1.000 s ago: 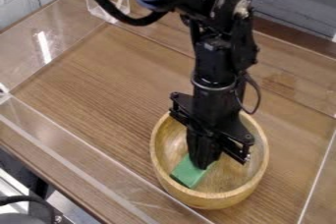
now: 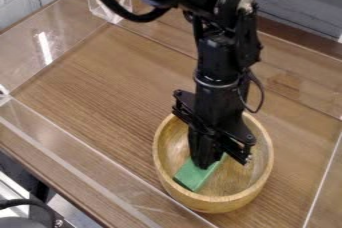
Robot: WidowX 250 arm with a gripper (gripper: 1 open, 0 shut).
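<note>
My black gripper (image 2: 210,150) reaches down into a round tan bowl (image 2: 243,190) at the lower middle of the camera view. A small green block (image 2: 191,177) lies inside the bowl at its left, just below the fingertips. The gripper looks shut, though its fingertips are dark and partly overlap, and whether they touch the block I cannot tell.
The wooden table (image 2: 94,92) is clear to the left and behind, with clear edging along its sides. A small clear bracket (image 2: 107,2) stands at the back left. Dark cables lie off the table at the lower left.
</note>
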